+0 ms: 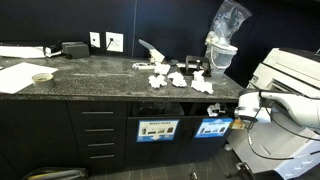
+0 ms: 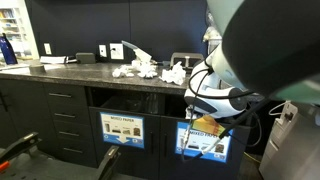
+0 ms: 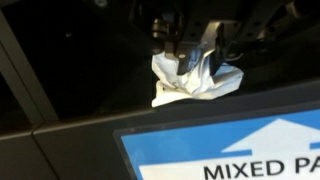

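In the wrist view a crumpled white paper [image 3: 200,85] is pinched in my gripper, which is shut on it. The paper hangs just behind the front panel of the bin with the blue-and-white "MIXED PAPER" label [image 3: 235,150]. In exterior view 1 the gripper [image 1: 213,108] sits at the opening above the right-hand label [image 1: 212,128], under the counter edge. The dark bin interior hides what lies inside. Several more crumpled white papers [image 1: 178,79] lie on the dark countertop [image 1: 100,82].
A second labelled bin [image 1: 157,130] stands to the left, beside drawers [image 1: 98,130]. The counter overhangs both bin openings. A clear-bagged container [image 1: 222,52] stands at the counter's back right. The counter's left half has much free room.
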